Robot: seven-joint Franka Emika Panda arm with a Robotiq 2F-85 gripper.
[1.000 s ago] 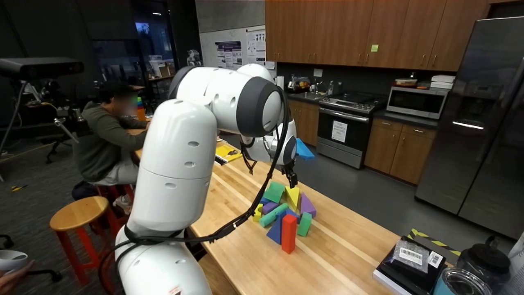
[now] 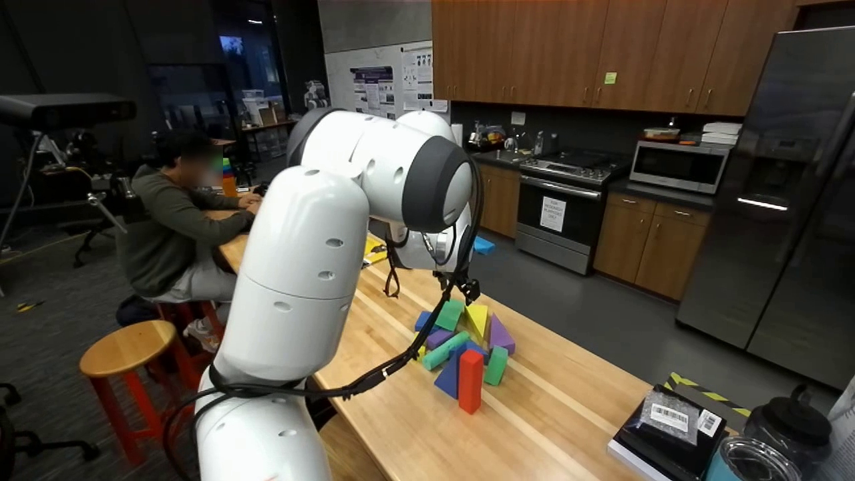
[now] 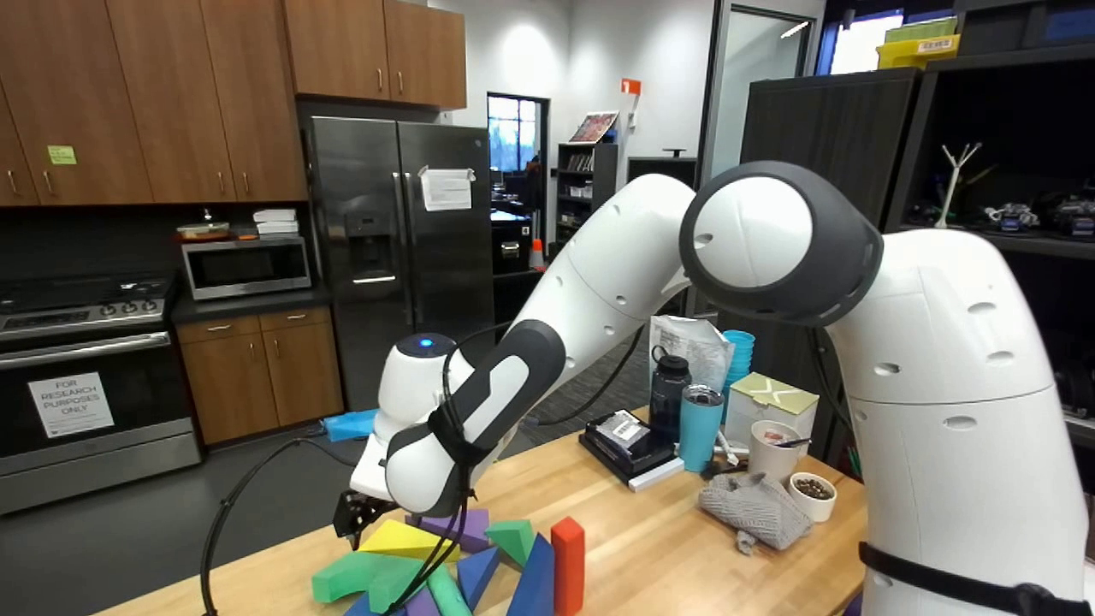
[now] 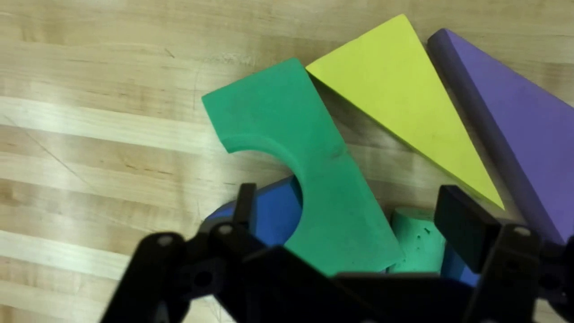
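Observation:
My gripper is open above the block pile, with its fingers (image 4: 463,229) spread wide in the wrist view. A green block with a curved cut-out (image 4: 323,172) lies below, between and ahead of the fingers, and a blue block (image 4: 277,210) shows under its curve. Beside it lie a yellow triangle (image 4: 409,97) and a purple triangle (image 4: 522,129). Part of a green cylinder (image 4: 418,242) shows near the right finger. In exterior view 1, a red block (image 2: 470,381) stands upright at the pile's near side, beside a blue triangle (image 2: 447,378).
Bare wooden table (image 2: 553,401) extends right of the pile in exterior view 1. Farther along are a black package (image 3: 628,436), a blue tumbler (image 3: 700,426) and a grey cloth (image 3: 754,505). Cables (image 2: 385,369) hang from the arm across part of the pile.
My gripper and wrist have shifted left in exterior view 1, while the upper arm has moved slightly right. The hanging cable now covers more of the pile's left side. A hand at lower left is gone.

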